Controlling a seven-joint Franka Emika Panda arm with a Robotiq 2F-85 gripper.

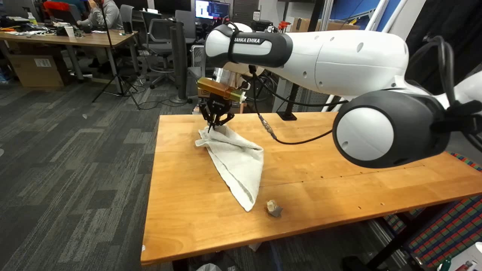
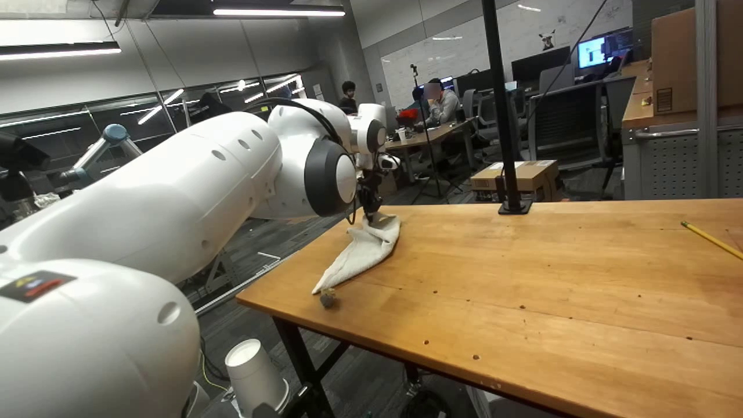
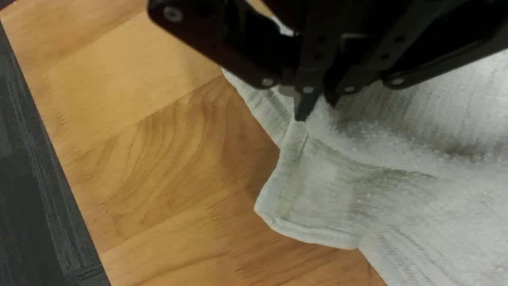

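A white cloth lies folded on the wooden table, its long pointed end towards the near edge. At the cloth's far end, low over the tabletop, my gripper points down, shut on a thin fold. In the wrist view the dark fingers are close together against the cloth; the pinched part is mostly hidden by the fingers. One flat hemmed corner spreads on the wood below them. The second exterior view shows the gripper at the cloth's far end too.
A small crumpled object sits near the cloth's pointed end. A pencil lies at the table's far side in the second exterior view. The table's left edge is near the cloth; much of the tabletop is clear.
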